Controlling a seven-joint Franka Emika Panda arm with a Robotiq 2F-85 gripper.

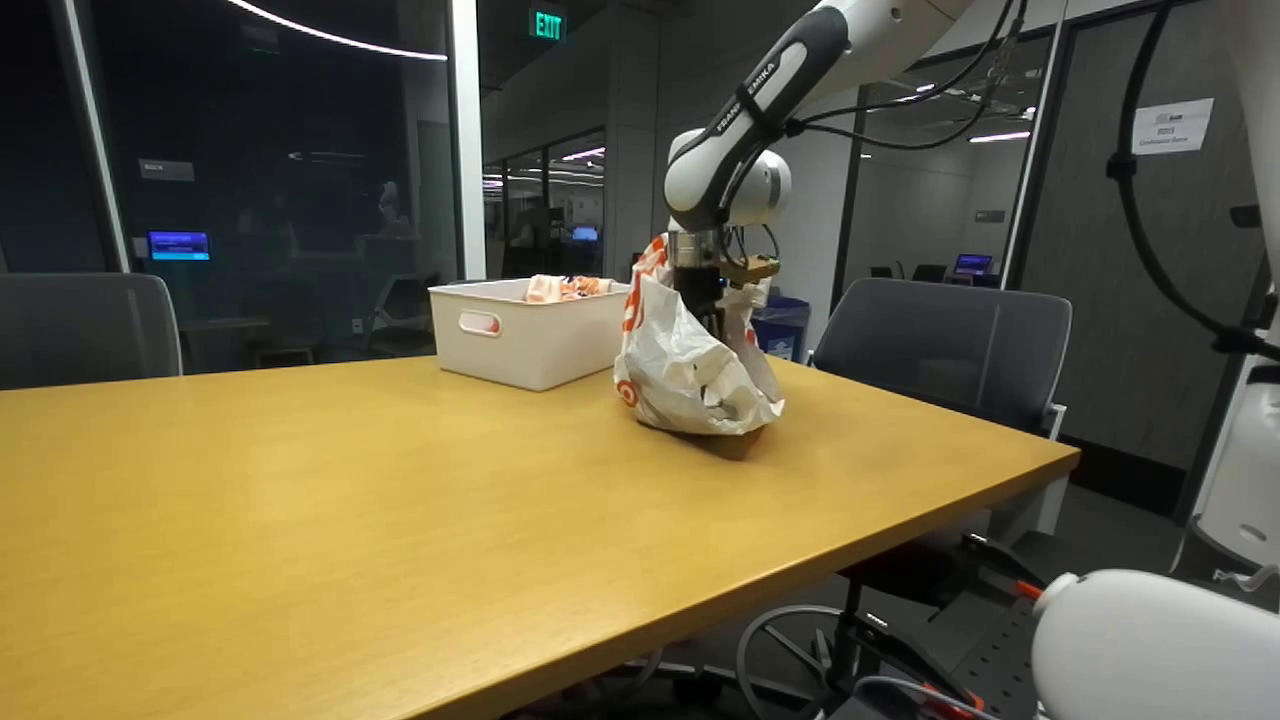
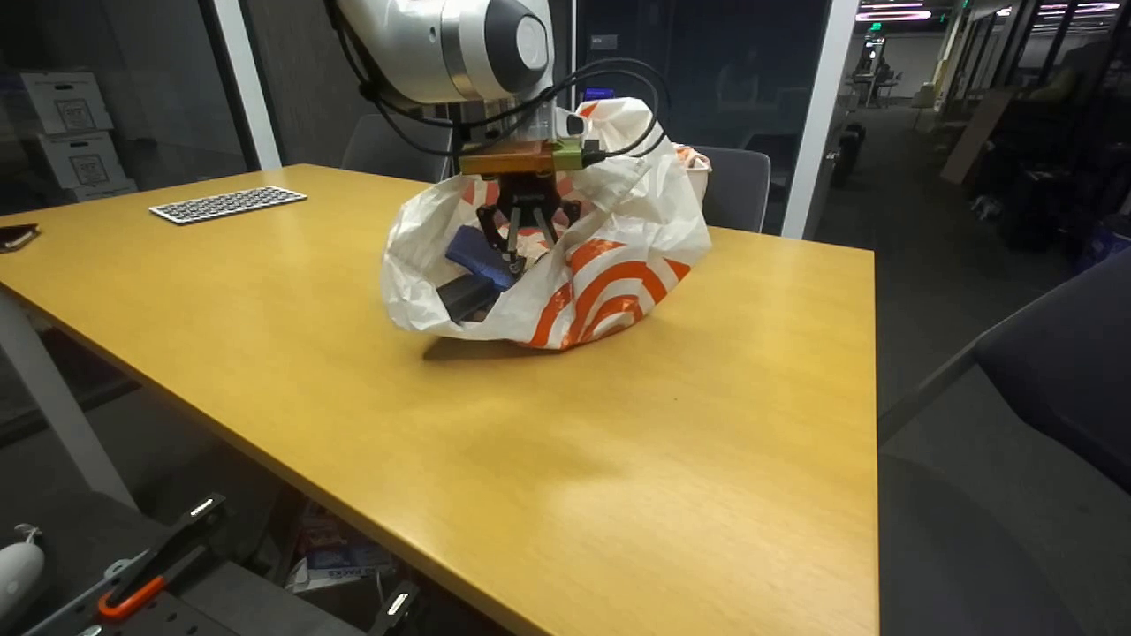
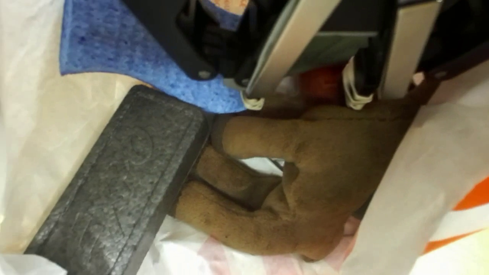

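A white plastic bag with red rings (image 2: 626,238) stands open on the table, and my gripper (image 2: 535,253) reaches down into its mouth. In the wrist view, my gripper has its two fingertips apart, at the upper edge of a brown glove (image 3: 330,151). Nothing is clearly clasped between them; a dim reddish thing (image 3: 323,84) shows behind the gap. Left of the glove lies a black brush-like block (image 3: 123,183) with embossed marks. A blue cloth (image 3: 110,41) lies above the block, partly hidden by the left finger. Folds of the bag cover the glove's right end.
A white bin (image 1: 528,336) with orange-and-white cloth in it stands behind the bag. A keyboard (image 2: 228,203) lies toward the far left of the table. The front of the table is clear; chairs stand around it.
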